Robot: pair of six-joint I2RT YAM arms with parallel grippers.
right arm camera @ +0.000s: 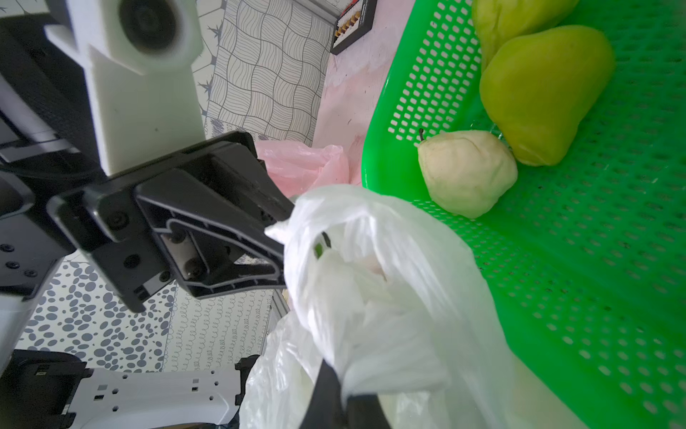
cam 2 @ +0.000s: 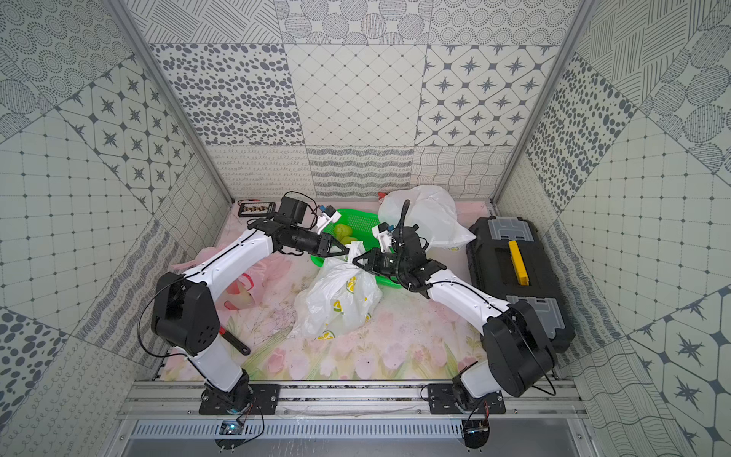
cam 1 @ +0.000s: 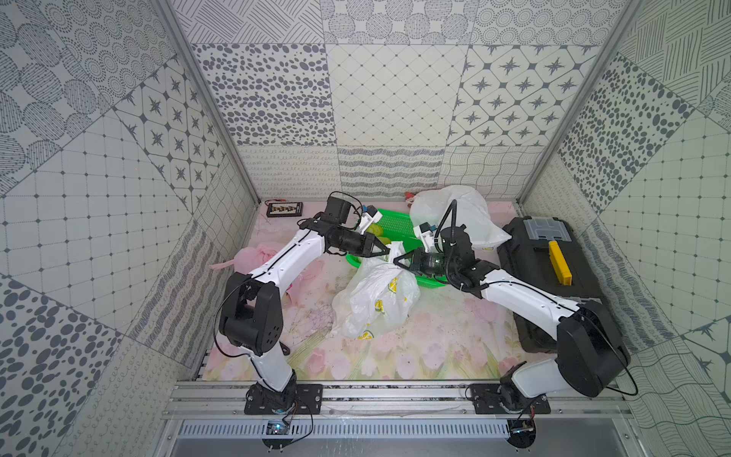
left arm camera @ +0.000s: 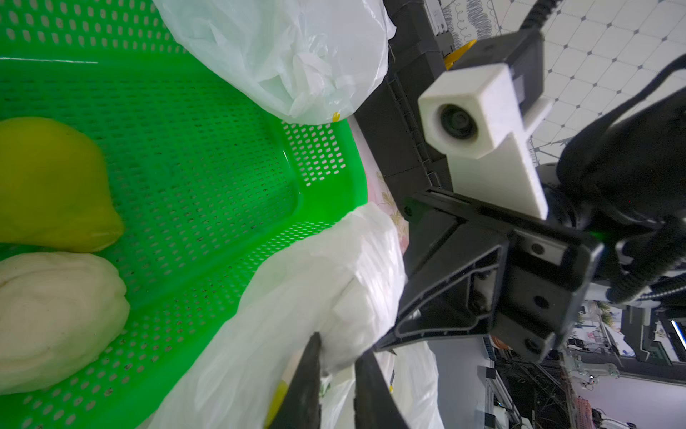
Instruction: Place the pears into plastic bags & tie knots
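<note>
A white plastic bag with yellow print (cam 1: 384, 298) hangs and rests at the front of the green basket, its gathered neck between my two grippers. In the right wrist view my right gripper is shut on the bag's plastic (right arm camera: 386, 343). My left gripper reaches the neck from the other side; its fingers stand a little apart with white plastic (left arm camera: 328, 286) between and over them. Loose yellow-green pears (right arm camera: 546, 89) and a pale one (right arm camera: 468, 171) lie in the green basket (right arm camera: 543, 279). What the bag holds is mostly hidden by folds.
Another white bag (cam 1: 457, 215) sits behind the basket at the right. A black toolbox with a yellow handle (cam 1: 559, 262) fills the right side. Pink plastic (cam 2: 247, 282) and a red wrench with a black handle (cam 2: 234, 340) lie at the left. The front right tabletop is clear.
</note>
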